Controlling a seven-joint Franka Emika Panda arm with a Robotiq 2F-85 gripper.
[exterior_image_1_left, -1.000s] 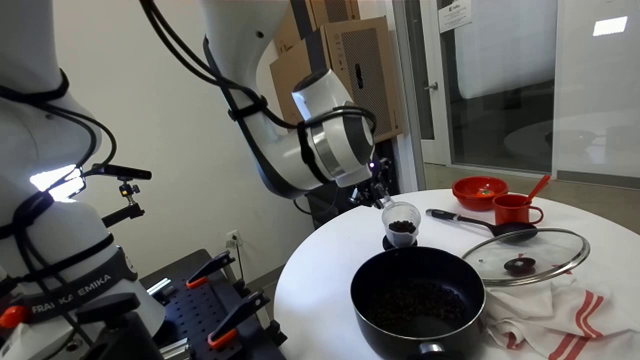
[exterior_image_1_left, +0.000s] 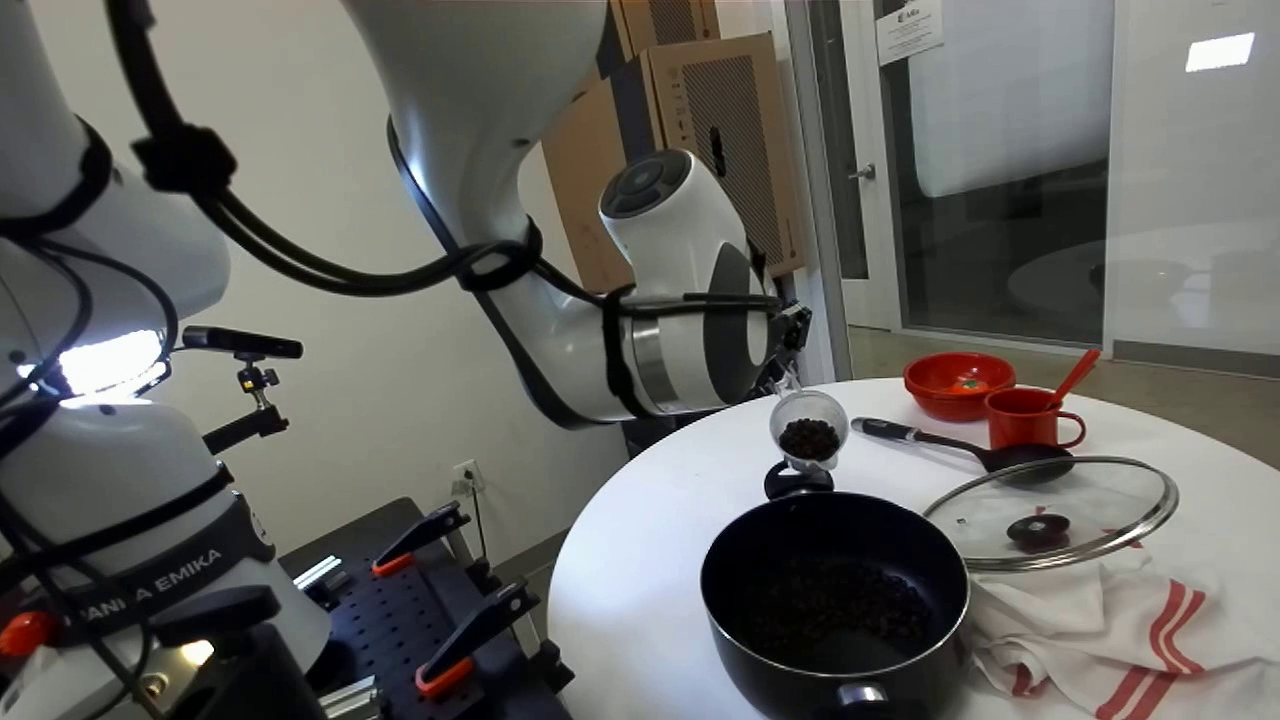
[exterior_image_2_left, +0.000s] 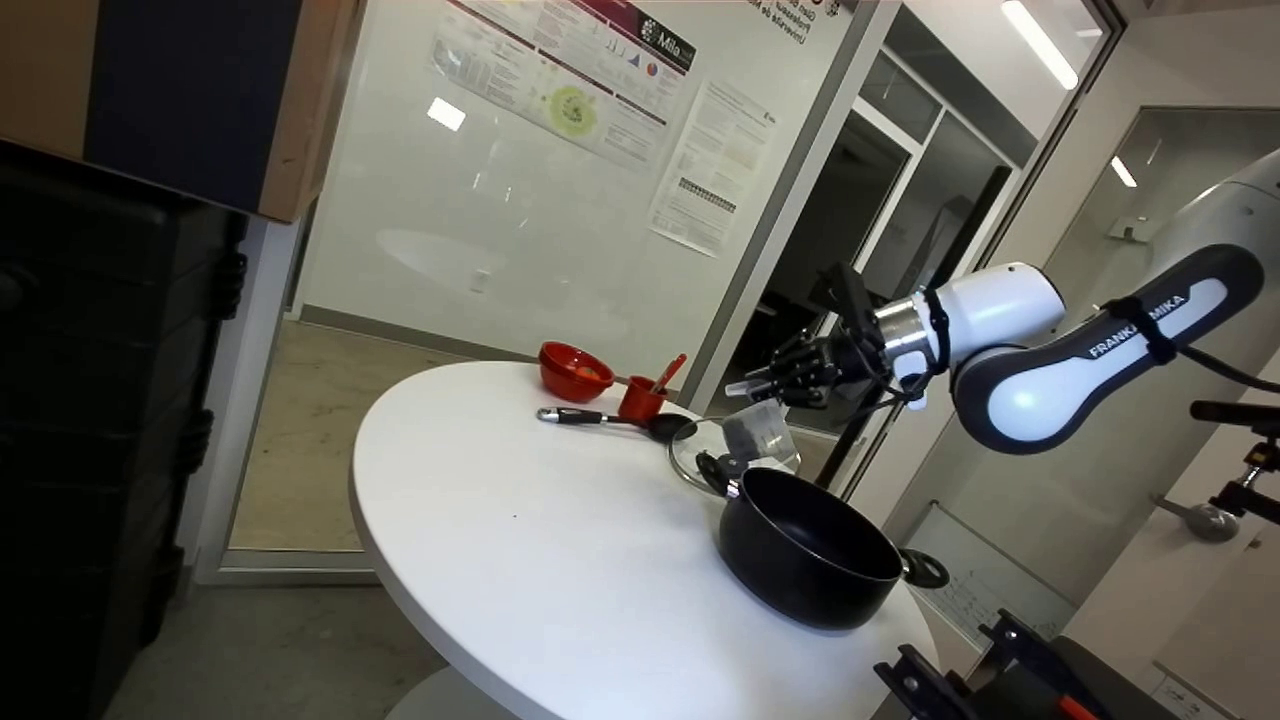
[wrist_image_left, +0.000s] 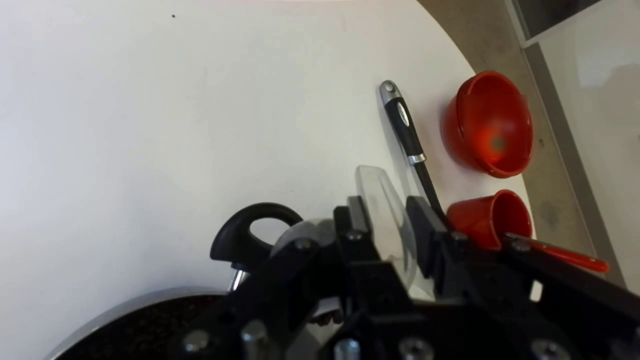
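Observation:
A clear plastic measuring cup (exterior_image_1_left: 825, 412) holds dark beans (exterior_image_1_left: 809, 439). In exterior view 1 it hangs above the far-side handle of the black pot (exterior_image_1_left: 716, 600), tilted with its mouth facing that camera. My gripper is shut on the cup's clear handle (wrist_image_left: 381, 186), which shows between the fingers in the wrist view. In exterior view 2 the cup (exterior_image_2_left: 758, 430) hangs below the gripper's fingers, beyond the pot (exterior_image_2_left: 792, 576). More dark beans lie on the pot's floor. In the wrist view, my fingers mostly hide the cup's bowl.
A glass lid (exterior_image_1_left: 1104, 510) lies right of the pot on a red-striped white towel (exterior_image_1_left: 1080, 648). Behind are a black spoon (exterior_image_1_left: 912, 433), a red mug (exterior_image_1_left: 1020, 422) and red bowls (exterior_image_1_left: 948, 396). The white table (exterior_image_2_left: 504, 528) is largely clear in exterior view 2.
The cup has tipped further, its mouth now turned toward the exterior view 1 camera, and its beans have shifted. My wrist has rotated and moved slightly right. The pot has stayed put.

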